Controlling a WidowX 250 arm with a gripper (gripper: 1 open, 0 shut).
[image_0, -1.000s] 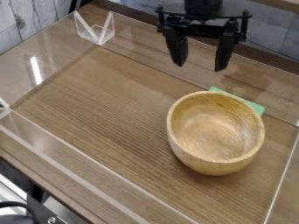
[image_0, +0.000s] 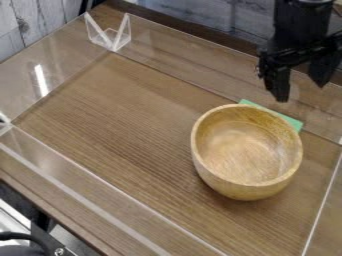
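Observation:
My gripper (image_0: 294, 72) is a black mechanism at the top right, open, held above the table to the right and behind a wooden bowl (image_0: 245, 152). The bowl sits empty on the right half of the table. A light green flat piece (image_0: 287, 119) lies partly hidden behind the bowl's back right rim.
A small clear plastic piece (image_0: 110, 32) is at the back left. The left and middle of the wooden table (image_0: 107, 130) are otherwise clear. The table's edge shows at the lower left.
My gripper has moved rightward across the back of the table, from above the middle to the far right. The bowl and green piece have not moved.

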